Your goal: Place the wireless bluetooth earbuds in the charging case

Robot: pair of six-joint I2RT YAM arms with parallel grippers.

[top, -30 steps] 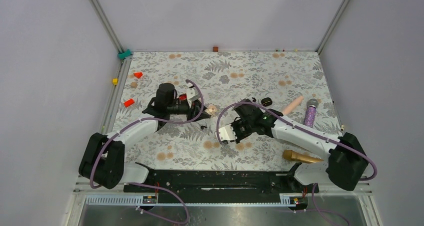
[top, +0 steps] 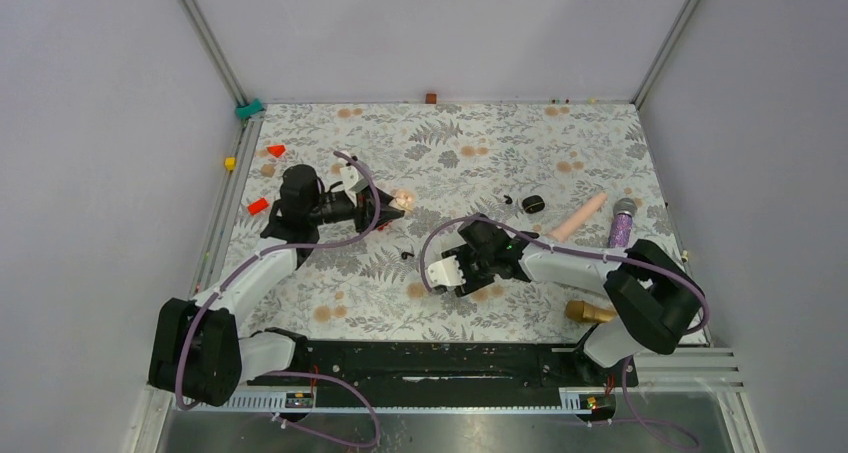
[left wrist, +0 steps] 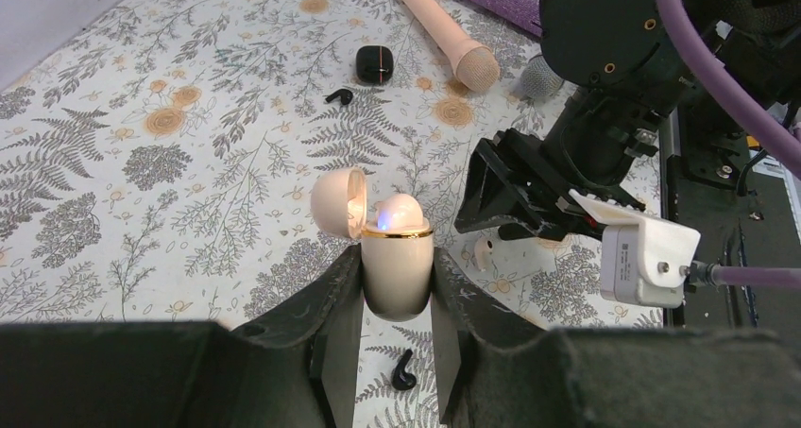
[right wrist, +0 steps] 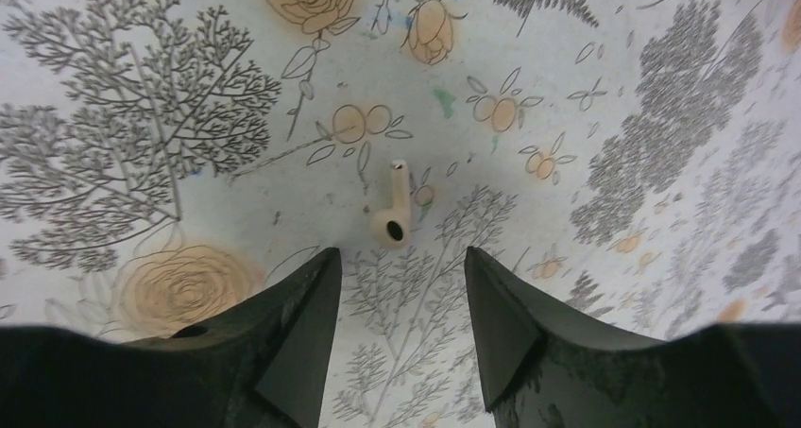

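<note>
My left gripper is shut on the cream charging case [left wrist: 397, 272], whose lid [left wrist: 332, 203] is open, with a rounded piece and a blue light inside. My right gripper is part open, low over the mat, its fingers above a white earbud [right wrist: 393, 222] lying flat, with nothing held. In the left wrist view a black earbud [left wrist: 404, 376] lies below the case and another [left wrist: 340, 96] lies beside a black case [left wrist: 374, 63].
Microphones in pink [top: 578, 217], purple [top: 620, 228] and gold [top: 589, 312] lie on the right. Small red blocks [top: 257, 205] sit at the left. The back of the mat [top: 450, 143] is mostly clear.
My left gripper has moved left and up in the top view, still holding the case. The right gripper has shifted down-left to over the white earbud.
</note>
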